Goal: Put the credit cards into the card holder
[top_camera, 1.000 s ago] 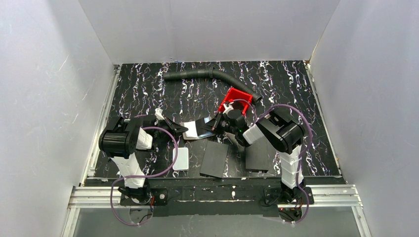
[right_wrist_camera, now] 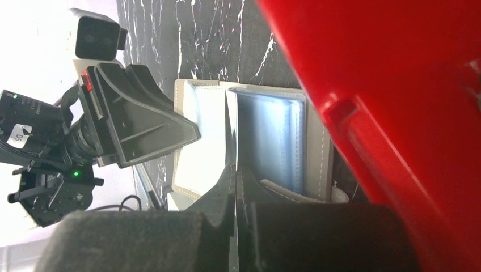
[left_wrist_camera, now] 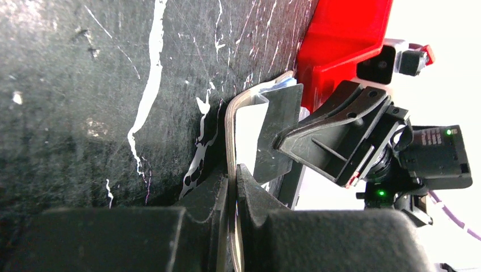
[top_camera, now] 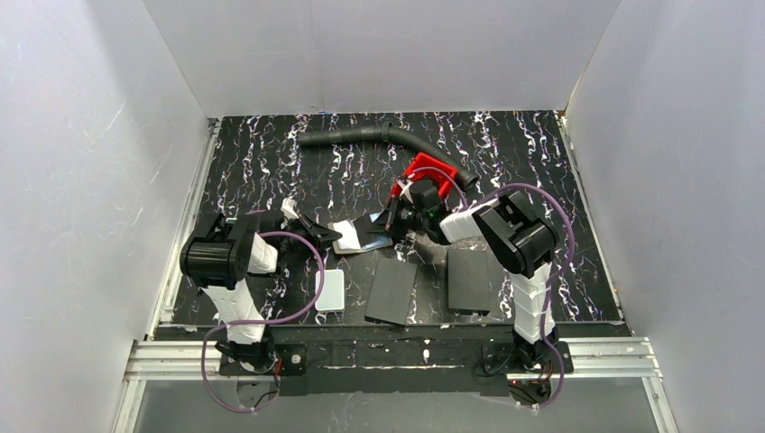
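Note:
The card holder [top_camera: 352, 249], beige-edged with a white inner sleeve [left_wrist_camera: 248, 127] and a bluish pocket [right_wrist_camera: 272, 130], lies open between both arms. My left gripper is shut on its left edge, which passes between the fingertips. A thin dark card [left_wrist_camera: 279, 122] stands upright over the holder beside the white sleeve. My right gripper is shut on that card, seen almost edge-on in the right wrist view. Whether the card's lower edge is inside a pocket, I cannot tell.
A red bin [top_camera: 422, 171] stands close behind the right gripper, with a black hose [top_camera: 361, 135] beyond it. Nearer the front lie a white pad [top_camera: 330, 290] and two dark flat boxes [top_camera: 391, 290]. The table's left rear is clear.
My right gripper has shifted slightly left and back, and the dark card's visible part has tilted. The red bin has moved a little leftward. My left arm looks still.

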